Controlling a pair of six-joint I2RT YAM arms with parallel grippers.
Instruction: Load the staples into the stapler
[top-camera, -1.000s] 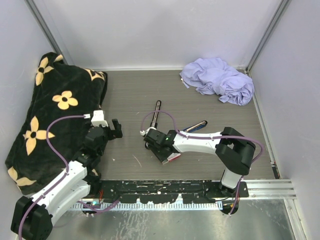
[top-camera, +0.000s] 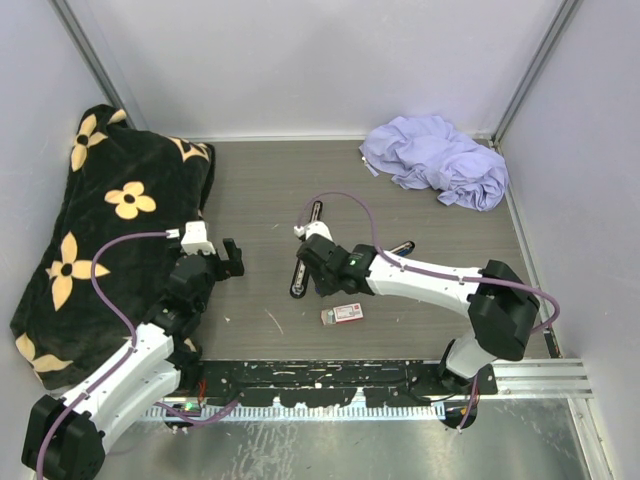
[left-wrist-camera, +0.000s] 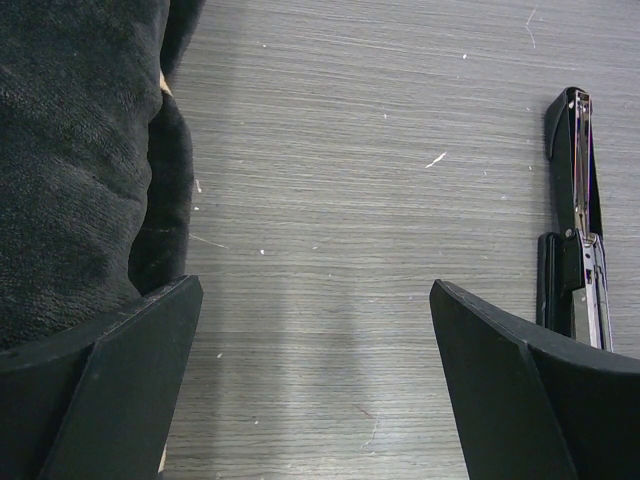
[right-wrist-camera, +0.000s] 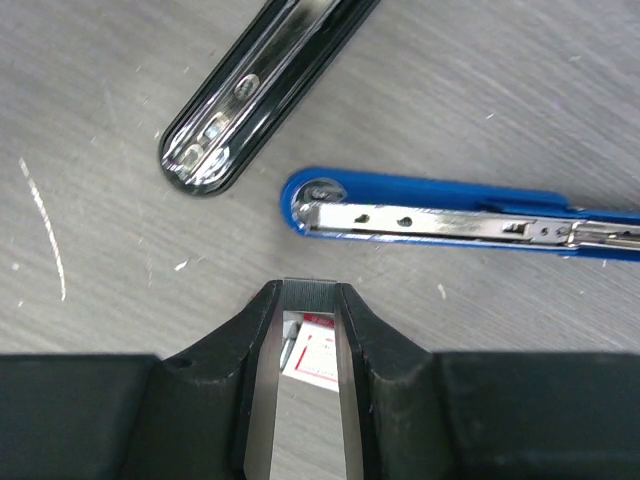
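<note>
My right gripper is shut on a short grey staple strip and hangs above the staple box (top-camera: 342, 314), whose red and white top shows below it in the right wrist view. A blue open stapler (right-wrist-camera: 430, 195) lies just beyond it, its metal rail exposed. A black open stapler lies further left, also seen in the left wrist view (left-wrist-camera: 560, 170). My left gripper (top-camera: 232, 256) stands open and empty by the black blanket, away from both staplers.
A flowered black blanket (top-camera: 110, 260) covers the left side. A crumpled lilac cloth (top-camera: 440, 165) lies at the back right. The grey floor (top-camera: 260, 180) is clear at the back left.
My right gripper has risen and moved away from the staple box toward the back, uncovering more of the box in the top view. The left arm is still.
</note>
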